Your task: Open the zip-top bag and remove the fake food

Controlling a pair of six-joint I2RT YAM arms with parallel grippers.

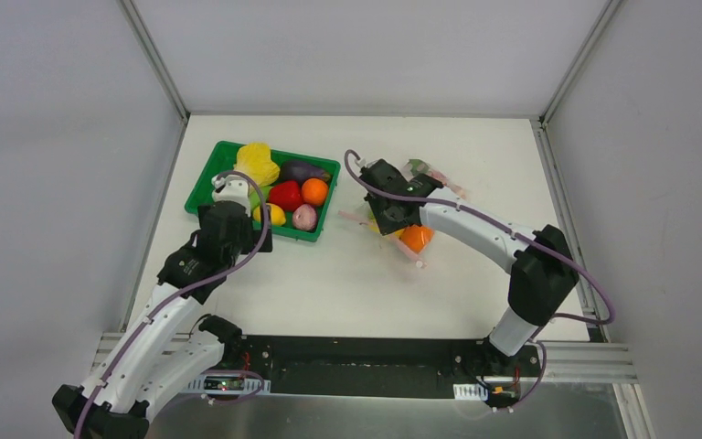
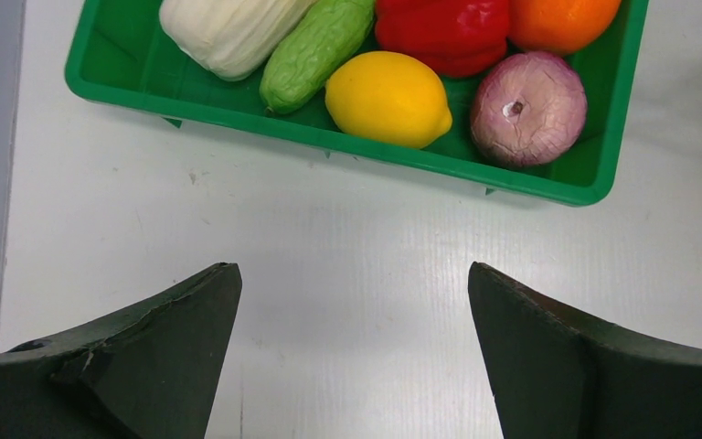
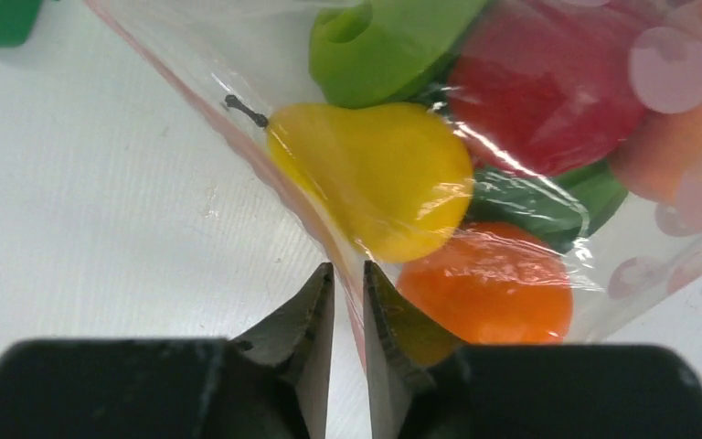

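Observation:
A clear zip top bag point(image 3: 224, 41) with a reddish edge lies on the table, right of centre. Through its plastic I see a yellow pear point(image 3: 375, 174), a green pepper point(image 3: 384, 46), something red point(image 3: 539, 87) and an orange fruit point(image 3: 489, 288). My right gripper is over the bag's edge, its fingertips close together with a narrow gap and the reddish edge passing between or beneath them; I cannot tell whether they touch it. My left gripper stands open above bare table, in front of the green tray, with nothing between its fingers.
The green tray point(image 2: 548, 190) at the back left holds loose food, including a yellow lemon point(image 2: 388, 99), a red pepper point(image 2: 443, 32) and a purple onion point(image 2: 528, 108). The front middle of the table point(image 1: 329, 293) is clear.

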